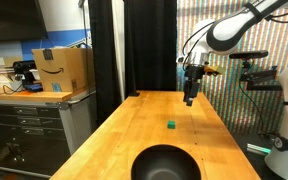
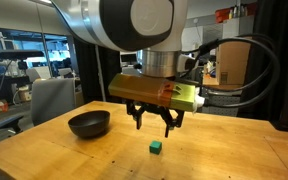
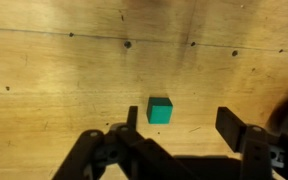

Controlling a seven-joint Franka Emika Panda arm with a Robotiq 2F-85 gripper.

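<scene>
A small green block (image 1: 171, 125) lies on the wooden table, also visible in exterior view 2 as the green block (image 2: 156, 147). My gripper (image 2: 152, 127) hangs above the table with its fingers apart, clear of the block. In the wrist view the green block (image 3: 160, 110) appears between the fingertips of my gripper, closer to the left finger (image 3: 132, 117). Nothing is held.
A black round bowl (image 1: 165, 163) stands on the table, well apart from the block; its dark edge (image 3: 287, 115) enters the wrist view at right. Bare tabletop (image 2: 224, 150) surrounds the block. A cardboard box (image 1: 62, 68) sits on a separate counter.
</scene>
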